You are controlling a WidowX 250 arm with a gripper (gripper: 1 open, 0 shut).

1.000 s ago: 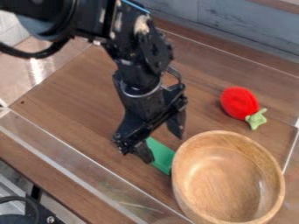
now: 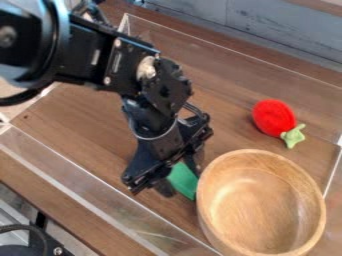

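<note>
My gripper (image 2: 174, 172) is low over the tray floor, its open black fingers down around a green block (image 2: 182, 182) that is partly hidden beneath them. The block lies just left of a round wooden bowl (image 2: 261, 220), close to its rim.
A red toy tomato (image 2: 273, 117) with a green stem lies behind the bowl on the right. A clear-walled tray edge runs along the front left. The back and left of the wooden floor are clear.
The gripper has come lower onto the green block, covering more of it. The bowl and tomato have stayed put.
</note>
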